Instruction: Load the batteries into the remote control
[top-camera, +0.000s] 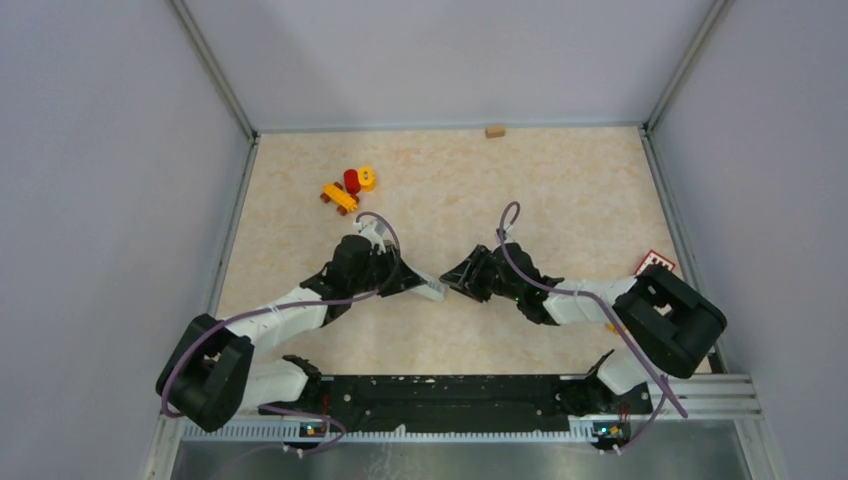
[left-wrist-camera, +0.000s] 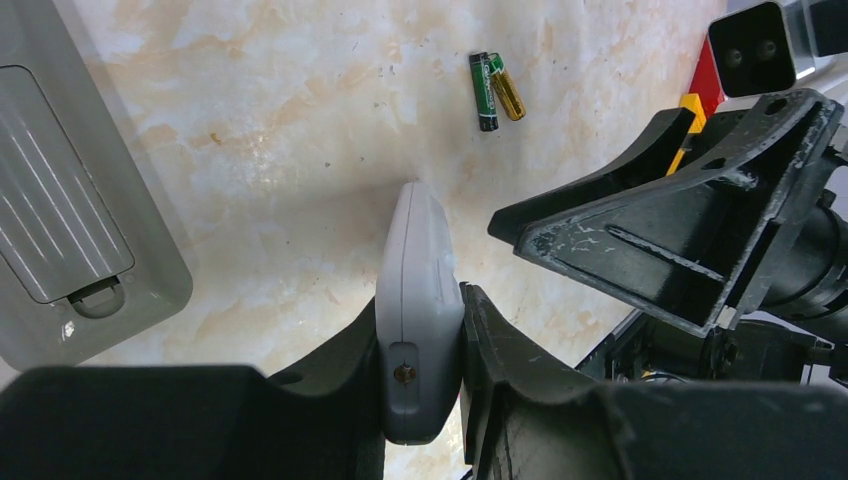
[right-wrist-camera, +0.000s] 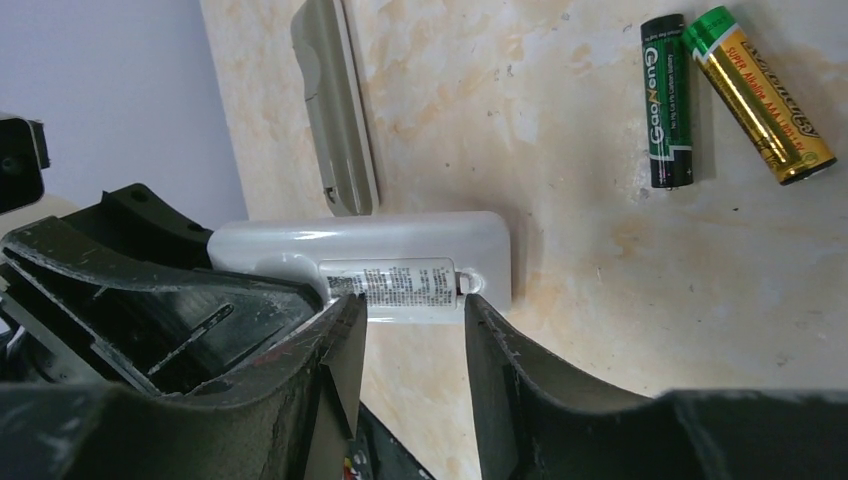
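Note:
My left gripper is shut on the white remote (left-wrist-camera: 415, 260), held on its side above the table. In the right wrist view the remote (right-wrist-camera: 400, 240) shows a labelled battery (right-wrist-camera: 390, 283) cover, closed. My right gripper is part open just over that cover, its fingers at either side of the cover's right end, with nothing visibly gripped. A green battery (right-wrist-camera: 665, 100) and a gold battery (right-wrist-camera: 758, 96) lie loose on the table. A grey device with its battery cover (right-wrist-camera: 333, 110) closed lies beyond the remote.
Toy pieces (top-camera: 345, 195) lie at the back left, a wooden block (top-camera: 495, 131) at the back centre, and a red-framed piece (top-camera: 655, 262) at the far right, partly behind the right arm. The table's back middle is clear but for the wooden block.

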